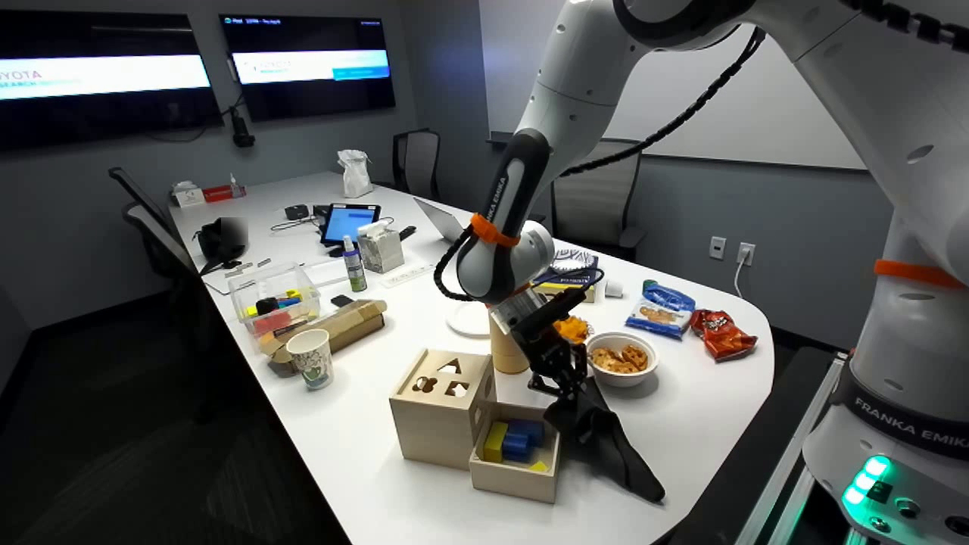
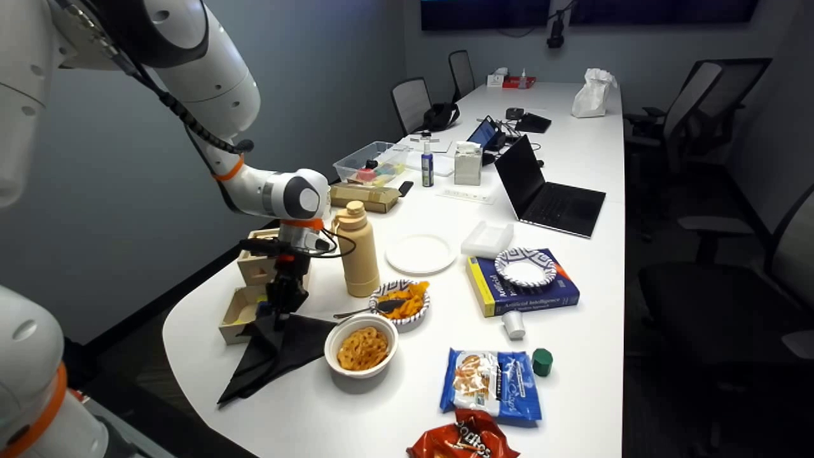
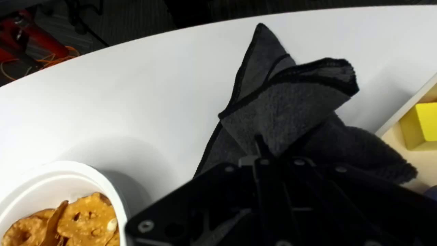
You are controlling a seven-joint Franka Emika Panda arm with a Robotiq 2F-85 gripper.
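Note:
My gripper (image 1: pixel 567 385) is shut on a dark grey cloth (image 1: pixel 610 446) with black stitched edges. In exterior view 2 the cloth (image 2: pixel 303 343) spreads in folds from below the gripper (image 2: pixel 279 306) toward the table's near edge. The wrist view shows the cloth (image 3: pixel 286 110) bunched and folded over itself at the fingertips, which are dark and partly buried in it. One fold reaches over the rim of the open wooden tray (image 3: pixel 395 127). How much cloth is pinched is hidden.
A wooden shape-sorter box (image 1: pixel 436 427) stands beside the tray with blocks. A white bowl of pretzels (image 2: pixel 362 350), an orange-filled patterned bowl (image 2: pixel 404 304) and a tan thermos (image 2: pixel 358 256) crowd the other side. Bare table (image 3: pixel 135 94) lies toward the near edge.

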